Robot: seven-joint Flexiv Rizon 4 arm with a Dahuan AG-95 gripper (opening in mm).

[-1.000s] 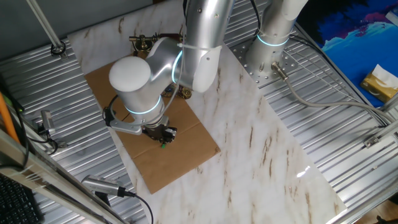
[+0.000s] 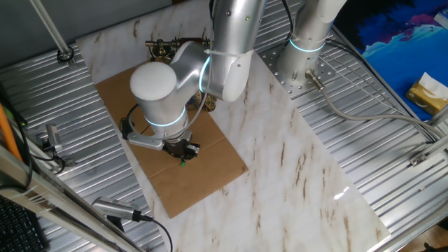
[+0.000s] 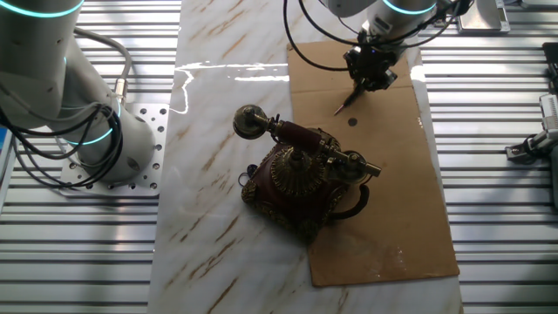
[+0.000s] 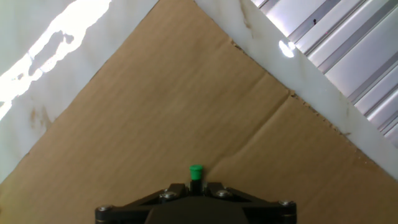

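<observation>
My gripper is shut on a slim dark pen-like tool with a green end (image 4: 196, 169), which shows between the fingertips in the wrist view. From exterior view 2, the dark tool (image 3: 351, 98) slants down and left out of the gripper (image 3: 364, 80) to a thin tip over the cardboard sheet (image 3: 384, 192). Whether that tip touches the sheet I cannot tell. An ornate old-style telephone (image 3: 296, 176), dark red and brass with its handset across the top, stands partly on the sheet. The arm largely hides it in exterior view 1.
White marbled board (image 2: 273, 182) around the cardboard is mostly bare, with free room on the robot base's side. A small dark round spot (image 3: 352, 122) marks the sheet near the tool's tip. Beyond the board, a silver device (image 2: 117, 208) on a cable sits over slatted metal.
The arm's wrist housing has shifted slightly to the right in exterior view 1. The gripper still holds the green-ended tool, and the cardboard has stayed in place.
</observation>
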